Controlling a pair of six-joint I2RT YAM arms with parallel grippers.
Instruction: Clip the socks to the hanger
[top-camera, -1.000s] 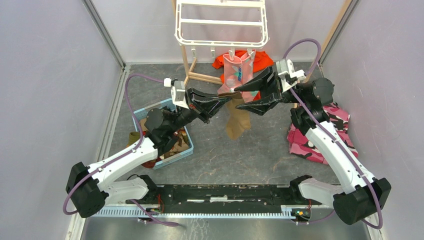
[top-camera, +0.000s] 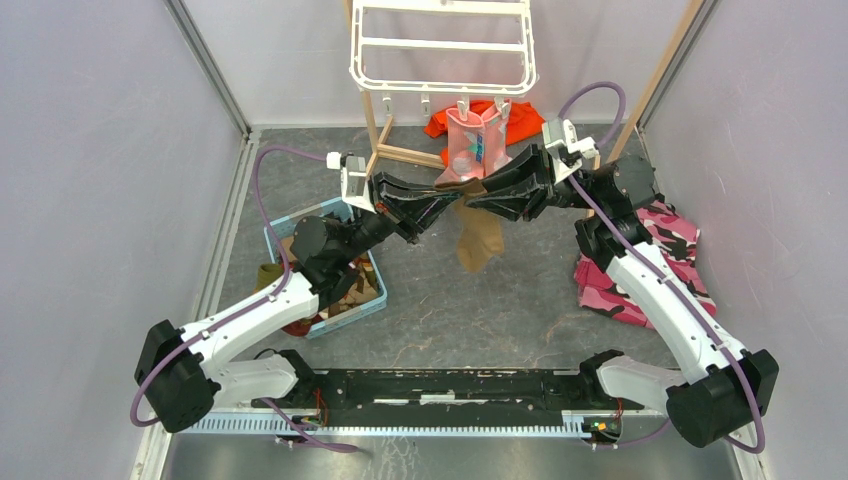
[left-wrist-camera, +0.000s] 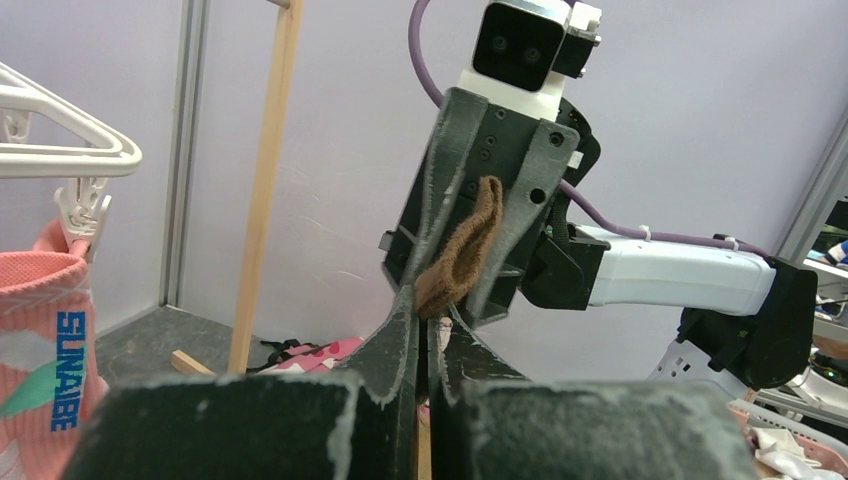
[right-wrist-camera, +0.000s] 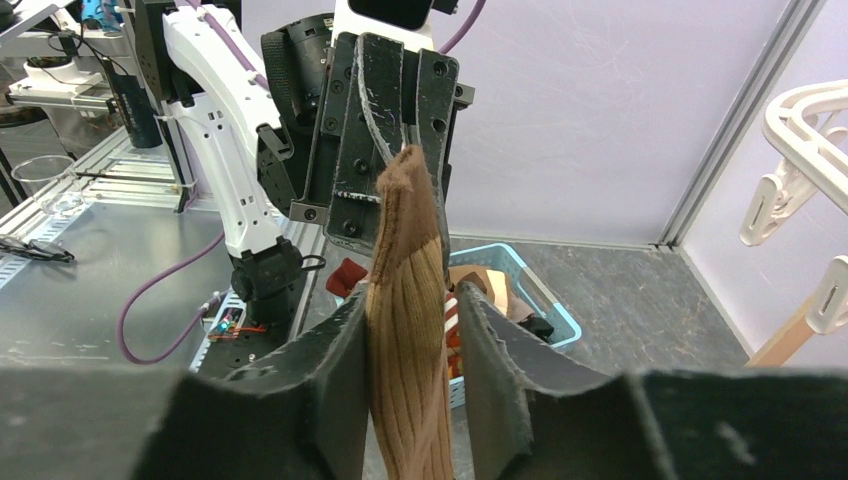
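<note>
A brown ribbed sock (top-camera: 478, 240) (right-wrist-camera: 408, 310) hangs between my two grippers at mid-height. My left gripper (top-camera: 450, 197) is shut on its upper edge. My right gripper (top-camera: 478, 194) has its fingers around the sock from the right, part open; whether they press on it I cannot tell. The white hanger (top-camera: 442, 84) (left-wrist-camera: 70, 130) stands behind, with pink socks (top-camera: 470, 145) (left-wrist-camera: 40, 340) clipped to it. Free clips (right-wrist-camera: 830, 295) show on its near bar.
A blue basket of socks (top-camera: 340, 320) (right-wrist-camera: 545, 300) lies at the left, pink camouflage cloth (top-camera: 620, 295) at the right, orange cloth (top-camera: 525, 122) behind the hanger. The front middle floor is clear.
My right gripper has moved slightly left onto the sock, its fingers closer together. My left gripper has stayed nearly still.
</note>
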